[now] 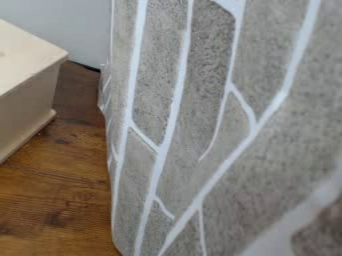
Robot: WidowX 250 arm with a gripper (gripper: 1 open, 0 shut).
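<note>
A tall grey speckled surface (214, 130) with branching white lines fills most of the camera view from the centre to the right edge, very close up; what object it belongs to cannot be told. No part of my gripper shows in the view.
A cream box-like piece (27, 90) with a lidded or stepped top edge stands at the left. Wooden floor (54, 210) is bare at the lower left, below the box and beside the grey surface. A pale wall (67, 25) shows behind at the upper left.
</note>
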